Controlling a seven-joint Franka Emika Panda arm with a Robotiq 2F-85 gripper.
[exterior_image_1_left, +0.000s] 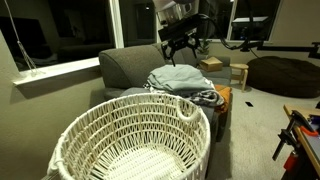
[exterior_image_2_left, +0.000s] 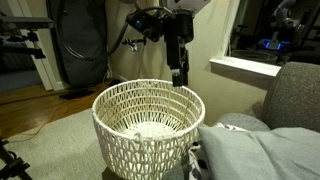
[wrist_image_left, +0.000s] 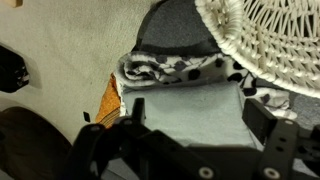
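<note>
My gripper is open, its two fingers well apart over a folded grey blanket (wrist_image_left: 195, 110) in the wrist view. Nothing is held between them. In exterior view 1 the gripper (exterior_image_1_left: 184, 57) hangs in the air above the blanket (exterior_image_1_left: 178, 77), which lies on the couch. A white woven basket (exterior_image_1_left: 130, 165) stands in front, and no cloth shows inside it. Seen from exterior view 2, the gripper (exterior_image_2_left: 179, 78) appears over the basket's (exterior_image_2_left: 145, 155) far rim, with the grey blanket (exterior_image_2_left: 265, 150) at right.
A spotted black-and-white cloth (wrist_image_left: 180, 68) and an orange cloth (wrist_image_left: 109, 102) lie by the blanket. The dark grey couch (exterior_image_1_left: 130, 67) backs onto the wall beneath a window. Carpet (exterior_image_1_left: 255, 135) is open at the right.
</note>
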